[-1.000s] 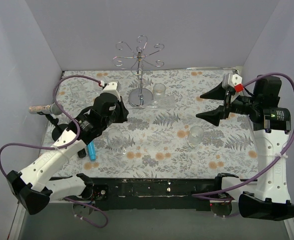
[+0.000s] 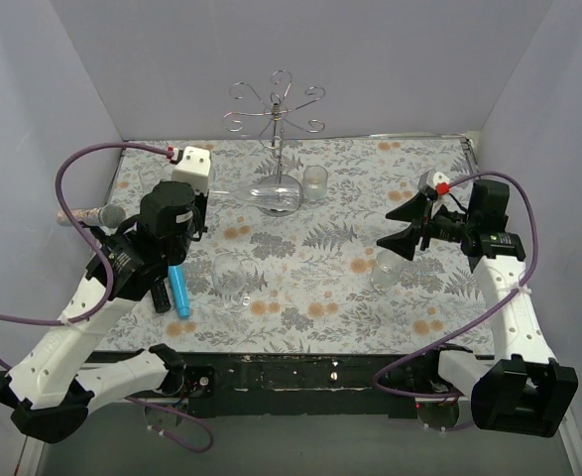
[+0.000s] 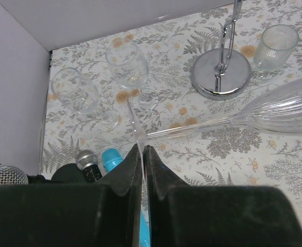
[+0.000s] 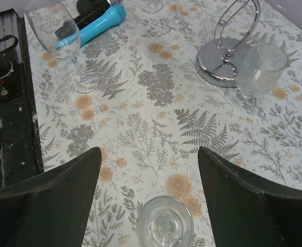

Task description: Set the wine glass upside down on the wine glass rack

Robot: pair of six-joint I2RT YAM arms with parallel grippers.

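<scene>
A clear wine glass (image 3: 284, 109) lies sideways in the air, its bowl pointing right. The shut fingers (image 3: 163, 182) of my left gripper pinch its thin foot, and its stem runs off to the right. From above, the bowl (image 2: 274, 197) overlaps the round base of the silver wine glass rack (image 2: 278, 124), whose curled loops are empty. My right gripper (image 2: 385, 228) is open on the right side, nothing between its fingers. Below it stands another glass (image 4: 165, 222), seen from above between the spread fingers.
One glass (image 2: 314, 182) stands close beside the rack's base, another (image 2: 228, 276) at the front left. Two more glasses (image 3: 74, 91) (image 3: 126, 63) stand at the back left. Microphones, one blue (image 2: 178, 292), lie on the left. The table's centre is clear.
My left gripper has shifted left, carrying the sideways glass with it, so the bowl moved left across the rack's base. The right arm has come left and lower, still open.
</scene>
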